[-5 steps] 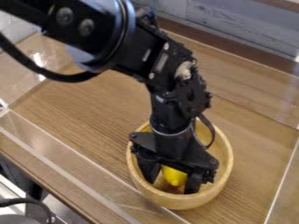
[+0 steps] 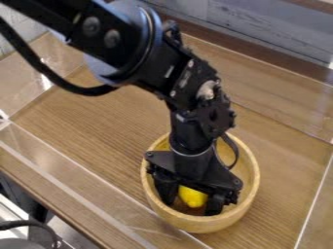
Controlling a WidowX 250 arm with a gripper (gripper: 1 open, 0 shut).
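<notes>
The black gripper (image 2: 193,193) reaches down from the top left into a light wooden bowl (image 2: 244,160), its fingers spread open inside. A yellow object (image 2: 194,196) lies in the bowl between the fingers, partly hidden by the gripper. Whether the fingers touch it cannot be told.
The bowl stands on a wooden table (image 2: 92,122) toward its front right. The table is bare at left and behind. A pale wall (image 2: 260,29) runs along the back, and a dark cable hangs at the lower left edge.
The gripper has shifted only very slightly within the bowl; the yellow object stays in about the same place.
</notes>
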